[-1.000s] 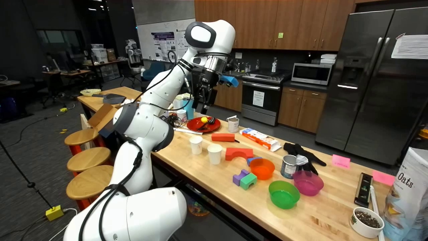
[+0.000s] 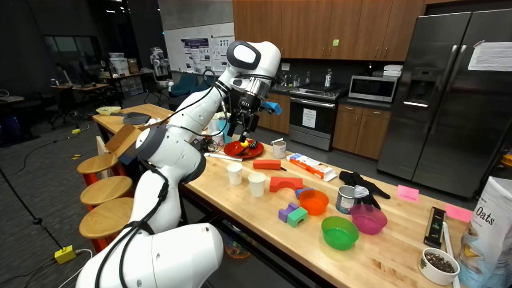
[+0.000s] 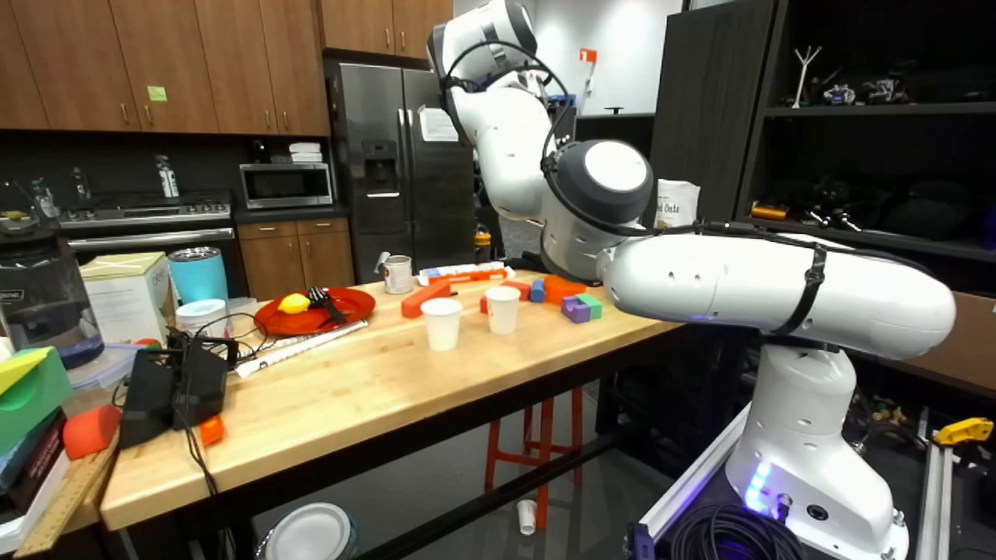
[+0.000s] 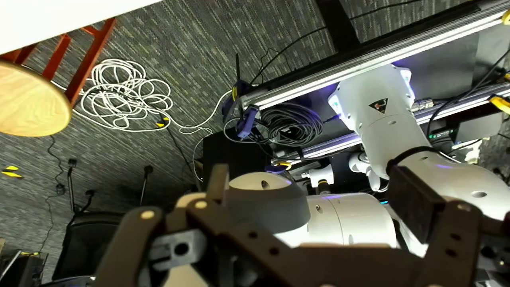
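My gripper [image 2: 238, 134] hangs from the raised arm, near the red plate [image 2: 231, 148] in exterior view 1. Its height above the plate is hard to judge. In the wrist view two dark fingers [image 4: 414, 203] stand wide apart, so it is open. The robot's own white arm and the floor show behind the gap, with coiled cables and a metal rail. On the plate lie a yellow lemon-like item [image 3: 294, 303] and a black utensil [image 3: 327, 304]. Exterior view 2 cuts off the gripper.
Two white cups [image 2: 257, 185] stand at the table's near edge, by red blocks [image 2: 286, 183]. Orange [image 2: 314, 201], green [image 2: 339, 233] and pink [image 2: 369, 220] bowls sit farther right. A can [image 2: 279, 149] is beside the plate. Bare wood [image 3: 373, 383] lies in front of the plate.
The upper arm and wrist have dropped and tilted, and the gripper sits slightly lower, closer to the plate in the picture. The tabletop objects look unmoved.
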